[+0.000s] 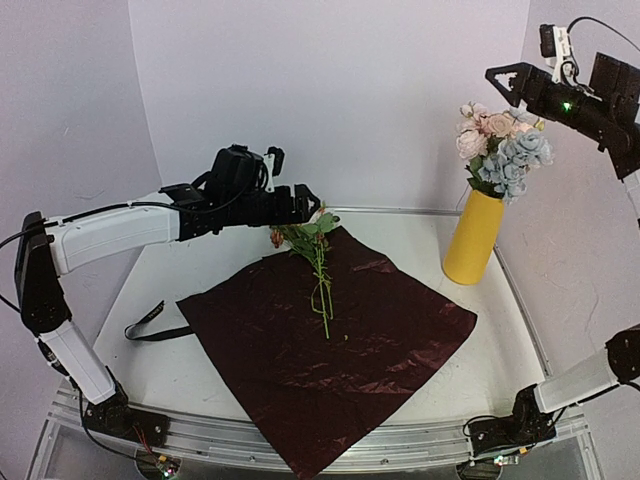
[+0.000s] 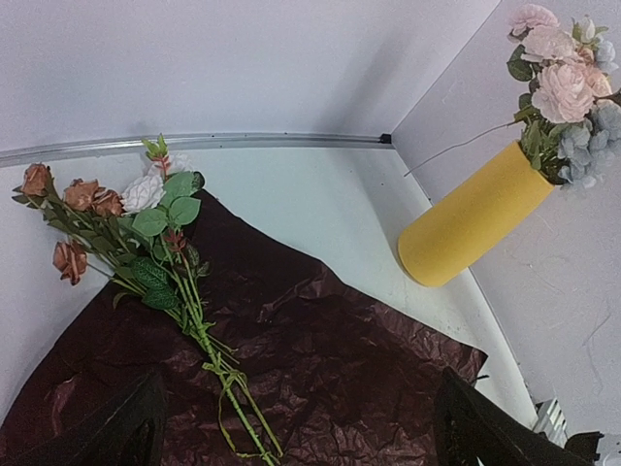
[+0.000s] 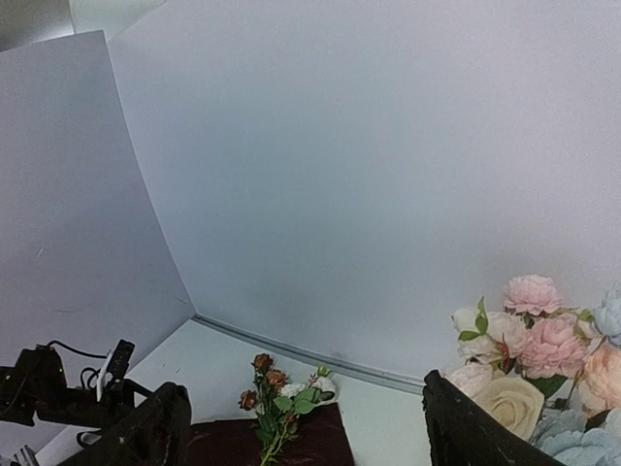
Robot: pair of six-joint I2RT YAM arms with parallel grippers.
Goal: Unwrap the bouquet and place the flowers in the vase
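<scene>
Several pink, cream and blue flowers [image 1: 515,155] stand in the yellow vase [image 1: 472,238], which rests at the right of the table. A loose bunch with rust-coloured and white heads [image 1: 318,228] lies on the dark cloth, its green stems [image 2: 238,393] towards the front. My left gripper [image 1: 305,204] hovers over those flower heads; in its wrist view the fingers [image 2: 116,427] are wide apart and empty. Up in front of the vase bouquet is my right gripper [image 1: 508,86], also open, with bare fingers [image 3: 155,427] in its wrist view.
A dark red-brown cloth [image 1: 350,370] covers much of the white table [image 1: 400,225]. A black strap [image 1: 150,325] lies at the left. Pale walls [image 1: 300,90] close in the back and sides, and a metal rail [image 1: 345,440] runs along the front.
</scene>
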